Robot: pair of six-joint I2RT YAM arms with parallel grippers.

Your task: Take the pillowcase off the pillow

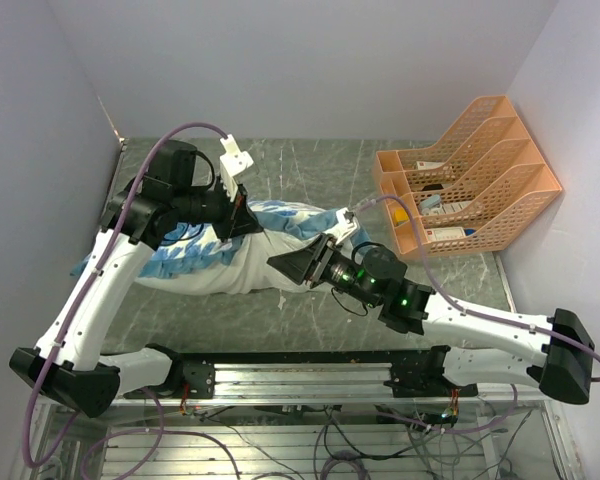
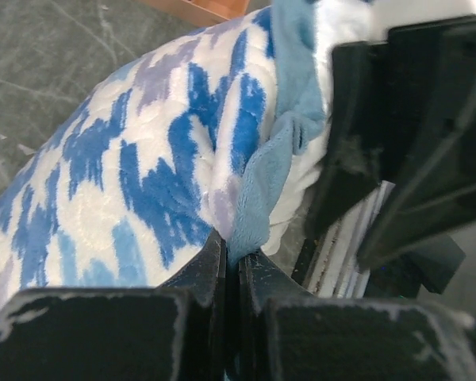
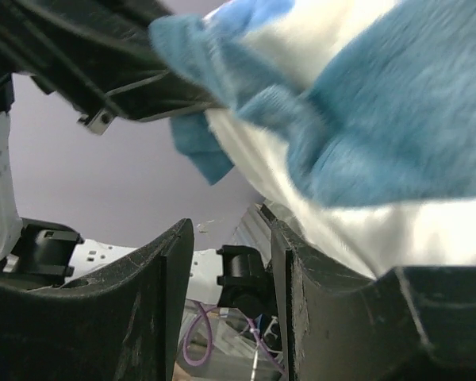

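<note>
Across the table lies a pillow in a blue-and-white patterned pillowcase (image 1: 170, 262), with plain white fabric (image 1: 245, 268) along its near side. In the left wrist view, my left gripper is shut on a gathered light-blue edge of the pillowcase (image 2: 255, 198). My right gripper (image 1: 292, 268) is just right of it, over the white fabric. Its fingers (image 3: 170, 274) stand apart in the right wrist view, with no cloth between them. Folds of the blue edge (image 3: 317, 159) and white fabric lie beside them. The pillow's left part is partly hidden under my left arm.
An orange compartment organizer (image 1: 465, 180) holding small items stands at the back right. Grey table (image 1: 310, 165) is clear behind the pillow and along the front. Walls close in on both sides.
</note>
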